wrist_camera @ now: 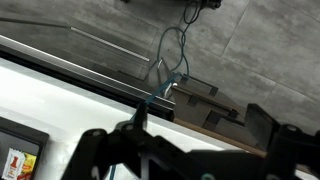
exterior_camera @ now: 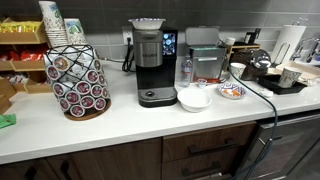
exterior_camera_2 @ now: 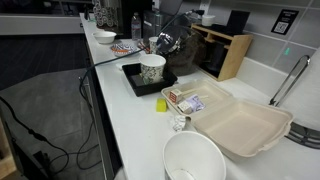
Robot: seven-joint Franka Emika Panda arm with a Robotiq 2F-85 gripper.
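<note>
At the bottom of the wrist view, my gripper points down over the front of the white counter (wrist_camera: 75,108). Its two dark fingers (wrist_camera: 259,118) stand wide apart, and no object shows between them; below lie the counter edge and dark cabinet fronts. Neither exterior view shows the gripper. A black coffee maker (exterior_camera: 155,68) stands on the counter, with a white bowl (exterior_camera: 194,99) at its right front. To its left is a wire rack of coffee pods (exterior_camera: 80,88).
A patterned bowl (exterior_camera: 232,90) sits right of the white one. Farther along are a black tray (exterior_camera_2: 145,82) bearing a white container (exterior_camera_2: 153,67), a yellow sponge (exterior_camera_2: 161,105), a beige tray (exterior_camera_2: 240,126) and a white bin (exterior_camera_2: 188,158). A blue-green cable (wrist_camera: 153,95) crosses the counter edge.
</note>
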